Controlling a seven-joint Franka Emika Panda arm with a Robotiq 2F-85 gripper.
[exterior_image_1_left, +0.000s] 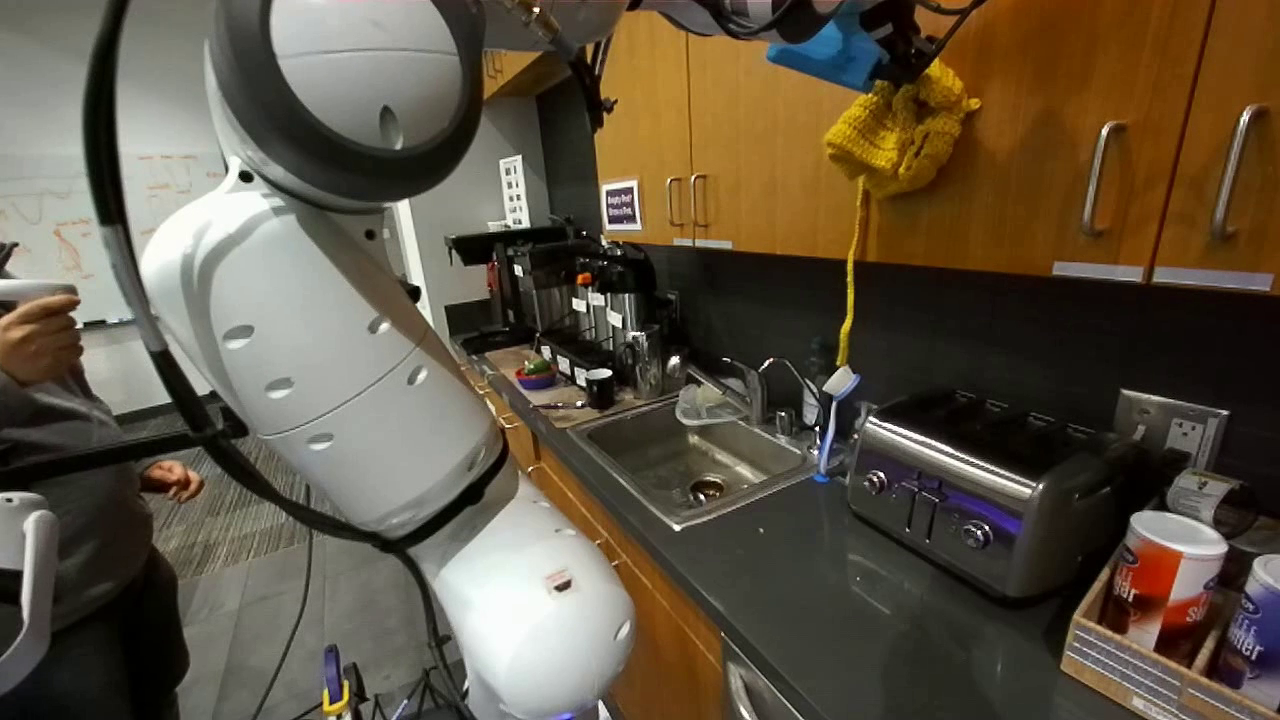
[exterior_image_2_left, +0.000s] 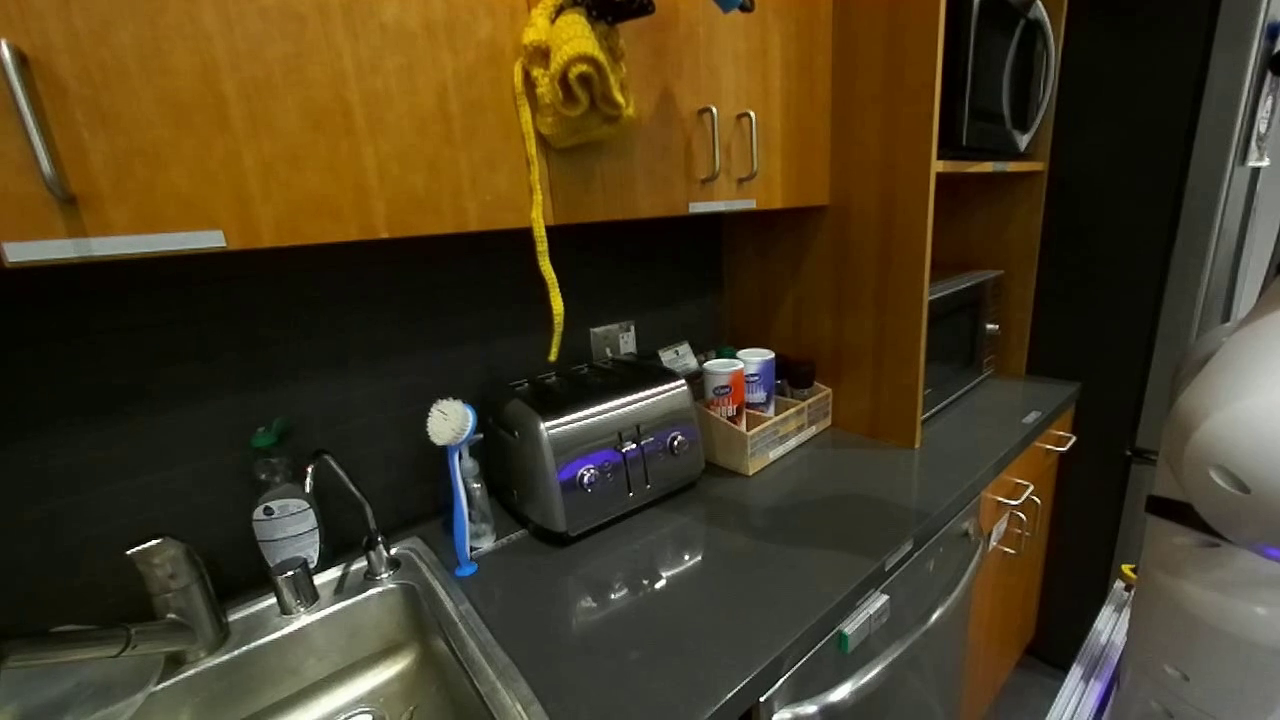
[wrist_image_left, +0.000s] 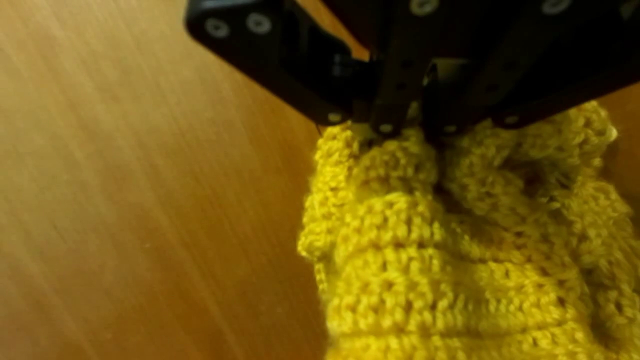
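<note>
A yellow knitted item (exterior_image_1_left: 894, 134) hangs in the air in front of the upper cabinets, with a long yellow cord (exterior_image_1_left: 852, 282) dangling from it. My gripper is shut on the top of the knit, which bunches up around the fingertips in the wrist view. In exterior view 2 the same knitted item (exterior_image_2_left: 582, 84) shows near the top edge, its cord ending just above the toaster; most of the gripper is out of that frame.
Below stand a steel toaster (exterior_image_2_left: 606, 450), a blue-handled brush (exterior_image_2_left: 458, 486) and a sink (exterior_image_1_left: 720, 480). A wooden box (exterior_image_2_left: 768, 438) with canisters sits beside the toaster. Cabinet handles (exterior_image_1_left: 1101, 178) jut out right of the knit. Counter in front of the toaster is clear.
</note>
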